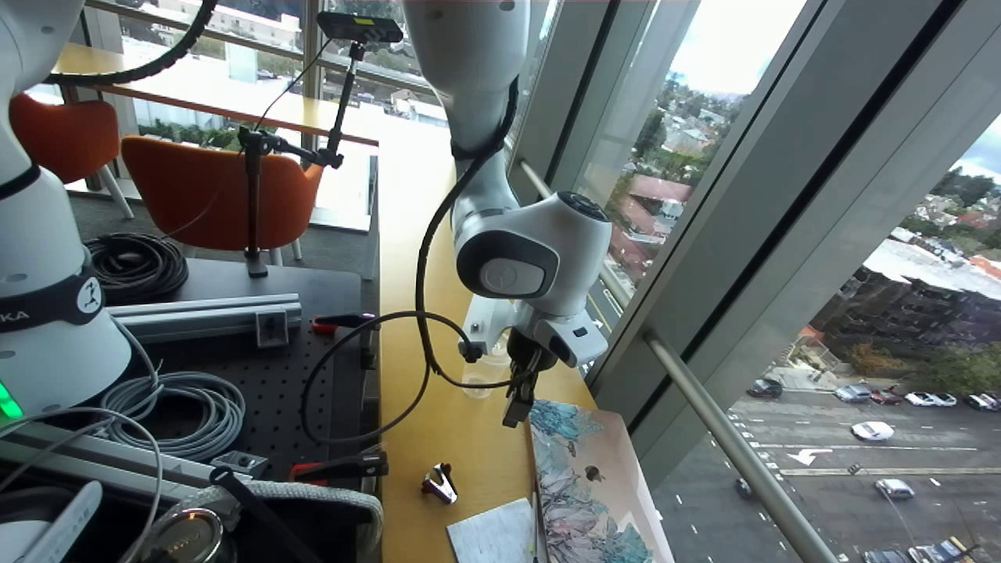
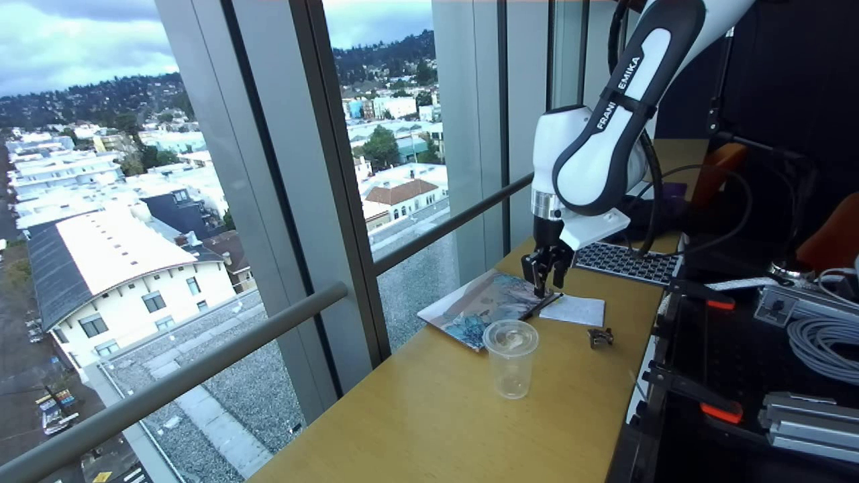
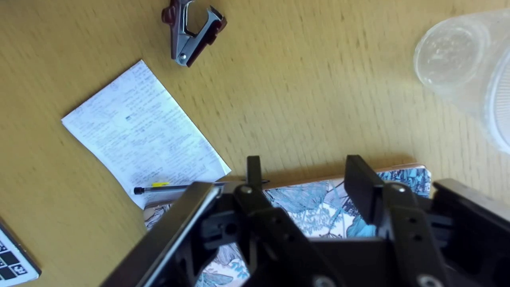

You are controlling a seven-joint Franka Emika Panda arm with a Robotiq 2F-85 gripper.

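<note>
My gripper is open, with nothing gripped between its fingers. From the wrist it looks down on the near edge of a flower-patterned laptop (image 3: 315, 206). In exterior view 2 the gripper (image 2: 547, 282) hangs over the laptop (image 2: 499, 299); contact cannot be told. A clear plastic cup (image 2: 512, 366) stands upright on the table, apart from the gripper. The wrist view cuts the cup (image 3: 449, 57) off at the right. A handwritten paper (image 3: 143, 124) has a dark pen (image 3: 174, 188) across its lower edge. Beyond the paper lies a dark red staple remover (image 3: 196, 36).
A keyboard (image 2: 624, 261) lies behind the paper. Clamps with red tips (image 2: 721, 412) line the table edge beside the dark bench. Window posts and a metal rail (image 1: 741, 450) bound the other side. Bare tabletop (image 2: 451, 435) surrounds the cup.
</note>
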